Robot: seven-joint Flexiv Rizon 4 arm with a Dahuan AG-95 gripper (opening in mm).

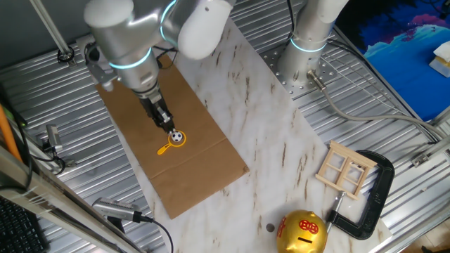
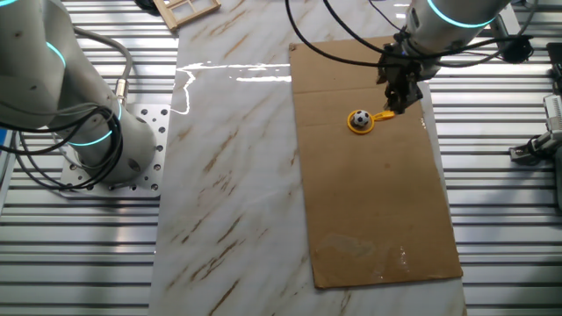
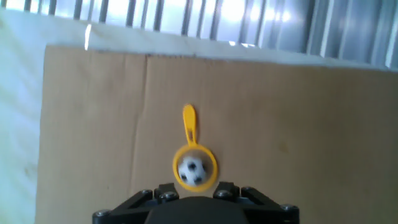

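A yellow ring with a handle (image 3: 189, 121) lies flat on a brown cardboard sheet (image 3: 93, 124). Inside the ring sits a small black-and-white soccer ball (image 3: 191, 169), also seen in the second exterior view as a ball (image 2: 361, 117) within its yellow hoop. My gripper points down with its two fingers apart; nothing shows held between them. In the wrist view the ball lies just beyond the fingertips, roughly centred on the gap. From the first exterior view the gripper (image 1: 171, 129) appears close over the ball's upper left side; its exact height is hard to judge.
Across the marble-patterned table (image 1: 267, 147) stand a golden piggy bank (image 1: 301, 235), a wooden window-like frame (image 1: 344, 169) and a black clamp (image 1: 376, 197). My own arm's base (image 1: 299, 63) rises at the table's edge. The cardboard around the ring is clear.
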